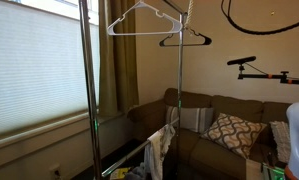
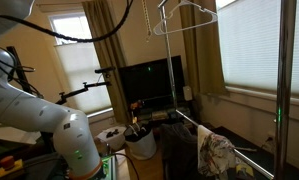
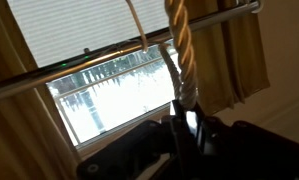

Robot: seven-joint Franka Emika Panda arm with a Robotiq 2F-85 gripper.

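Note:
In the wrist view, a twisted tan rope (image 3: 180, 45) runs down to my gripper, which is shut on its lower end. Dark blur hides much of the fingers. A thinner cord and a metal rail (image 3: 99, 58) lie behind the rope. In exterior view 1, the rope (image 1: 189, 14) shows at the top, near the white hanger (image 1: 147, 33) and the black hanger (image 1: 185, 44) on the rack; my gripper is out of frame there. The white hanger (image 2: 187, 26) also shows in exterior view 2, with my arm (image 2: 39, 118) at the left.
Upright metal rack posts (image 1: 92, 90) stand near the window. Cloth (image 2: 217, 152) hangs over the lower bar. A sofa (image 1: 204, 145) with pillows is against the wall. A black cable (image 1: 264, 32) loops at the upper right.

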